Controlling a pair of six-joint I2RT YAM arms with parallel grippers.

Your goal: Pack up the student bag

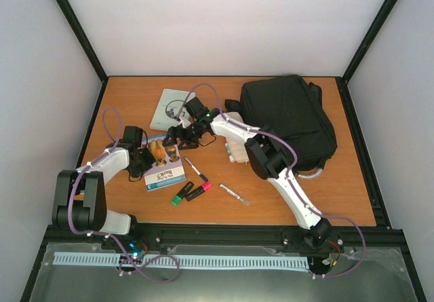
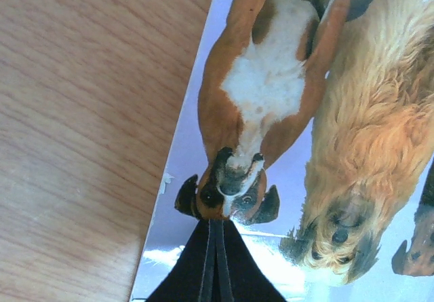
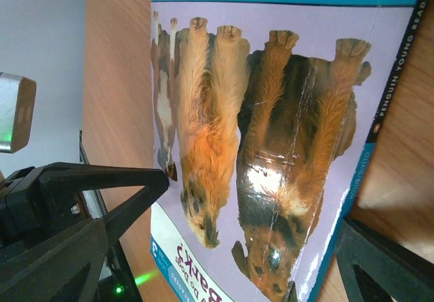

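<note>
A picture book with dogs on its cover (image 1: pixel 163 173) lies on the wooden table. My left gripper is shut at the book's left edge, over the cover, nothing visible between its fingertips. My right gripper (image 1: pixel 178 140) is over the book's upper right; in the right wrist view it stands part open, one finger low at the left, off the cover, the other low by the spine. A grey book (image 1: pixel 167 100) lies behind them. A black bag (image 1: pixel 285 119) lies at the right, with a pale pouch (image 1: pixel 236 149) beside it, partly hidden by the right arm.
A blue pen (image 1: pixel 195 169), a green marker (image 1: pixel 182 192), a pink-capped marker (image 1: pixel 199 191) and a white marker (image 1: pixel 234 195) lie in front. The table's front right is clear.
</note>
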